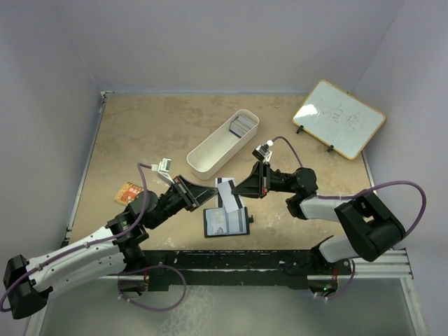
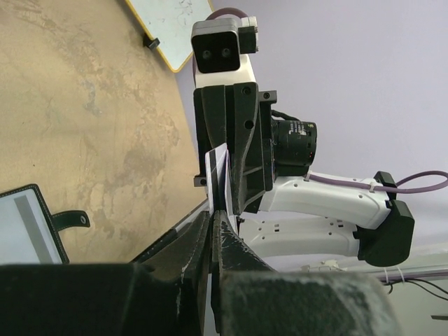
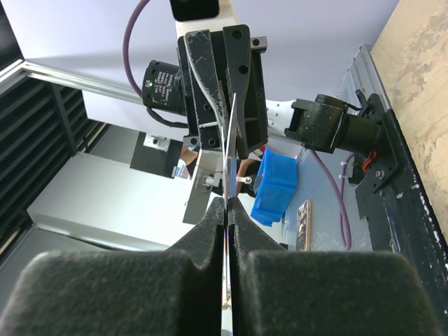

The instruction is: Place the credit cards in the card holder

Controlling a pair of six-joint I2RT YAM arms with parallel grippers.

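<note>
White cards with dark stripes (image 1: 228, 199), at least two and fanned a little apart, hang between my grippers above the card holder (image 1: 242, 222). The holder lies open on the table, its dark rim around clear sleeves. From the left, my left gripper is shut on the cards, whose thin edges (image 2: 212, 173) run up to the facing fingers. My right gripper is shut on the cards from the opposite side; they appear edge-on as thin blades. Which card sits in which gripper is hard to tell.
Behind the grippers stands a white bin (image 1: 210, 152) with stacked cards (image 1: 242, 126) at its far end. A whiteboard (image 1: 339, 119) lies at back right, an orange packet (image 1: 129, 192) at left. Table around the bin is clear.
</note>
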